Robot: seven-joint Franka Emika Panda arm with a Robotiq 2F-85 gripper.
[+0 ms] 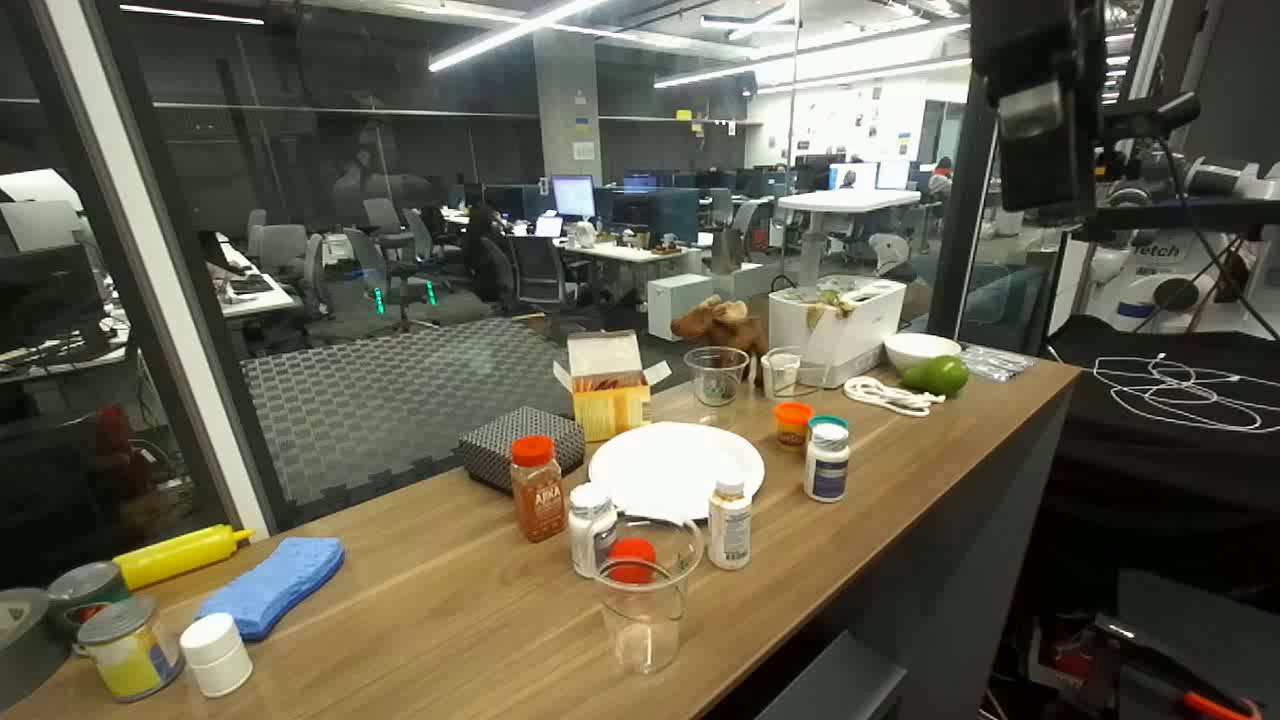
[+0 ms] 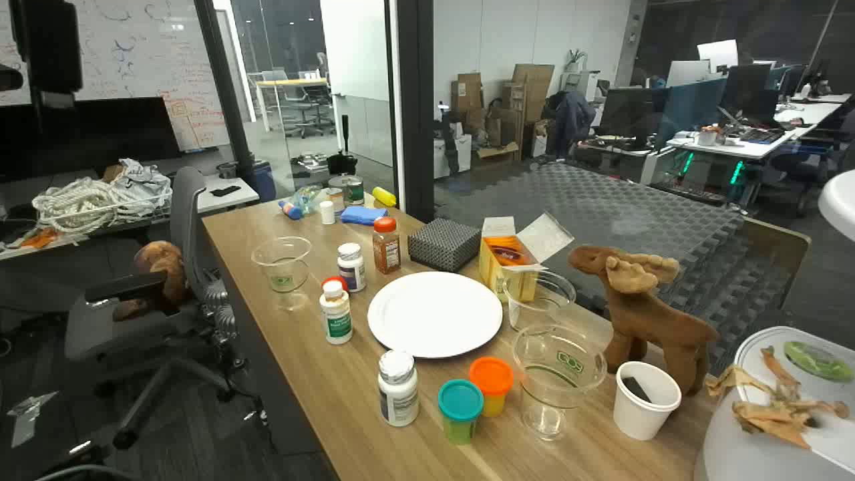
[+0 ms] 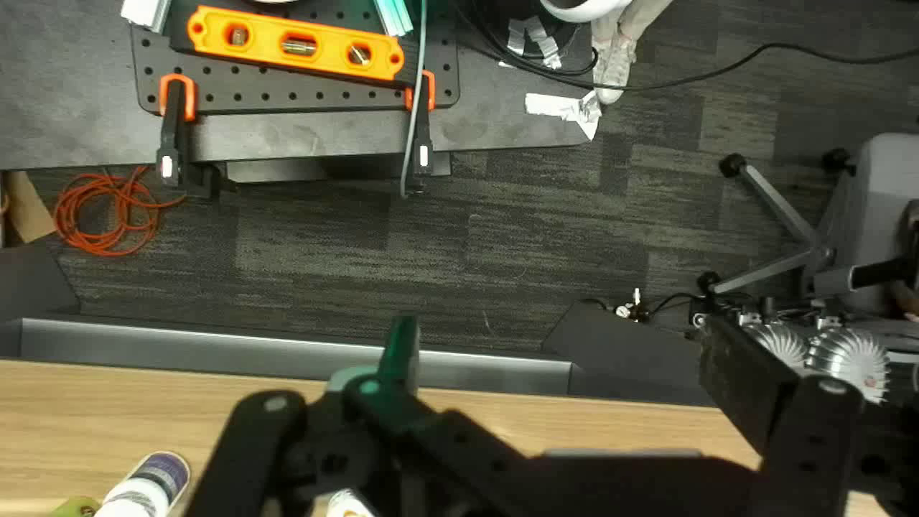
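Observation:
My gripper stands open in the wrist view, its two fingers wide apart with nothing between them. Below it show the counter's front edge and the floor. Exterior view 1 has a dark part of the arm [image 1: 1038, 114] high at the right, well above the counter. A white plate [image 2: 433, 314] lies mid-counter. Around it stand white pill bottles [image 1: 825, 464], a red-capped spice jar [image 1: 539, 492], a clear plastic cup [image 1: 645, 630] and a yellow open box [image 1: 609, 408]. Two small tubs, orange-lidded [image 2: 491, 385] and teal-lidded [image 2: 460, 410], sit together.
A brown moose toy [image 2: 653, 312], a white paper cup [image 2: 646, 405] and a white appliance [image 1: 836, 326] crowd one end. A blue cloth [image 1: 274, 586] and small cans [image 1: 130, 648] occupy the other. Bare wood lies between the cloth and the clear cup. Glass walls back the counter.

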